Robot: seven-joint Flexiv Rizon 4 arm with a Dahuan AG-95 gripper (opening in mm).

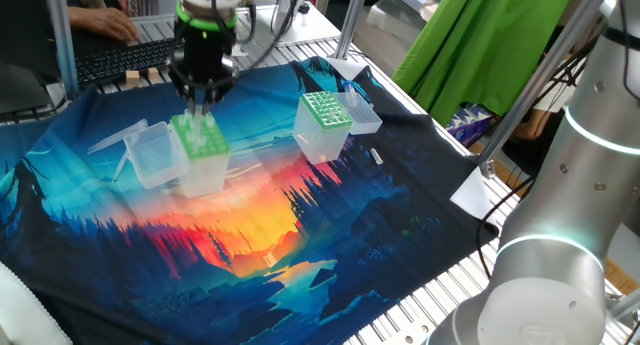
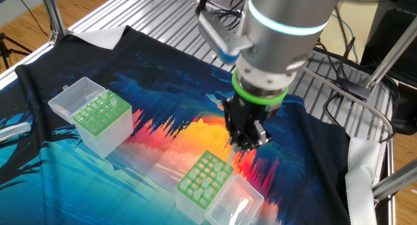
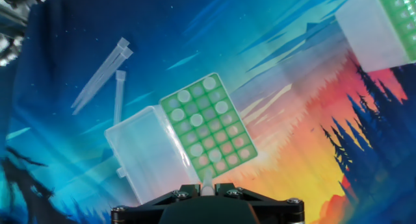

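A clear pipette tip (image 2: 231,156) hangs below my gripper (image 2: 236,145), which is shut on it. In the wrist view the top of that tip shows between the two fingertips at the bottom edge. Beneath is a tip box with a green rack (image 3: 209,123), several of its holes filled with pale tips. In exterior view 1 the gripper stands just above this rack (image 1: 200,135); whether the tip's lower end is clear of its hole, I cannot tell. The open lid (image 3: 151,152) lies beside the box. A second box with a green rack (image 1: 325,110) stands apart.
Several loose tips (image 3: 104,74) lie on the printed cloth beyond the lid. The second box has its own open lid (image 2: 77,98). A small white piece (image 1: 376,156) rests near it. Between the boxes and across the cloth's front, room is free.
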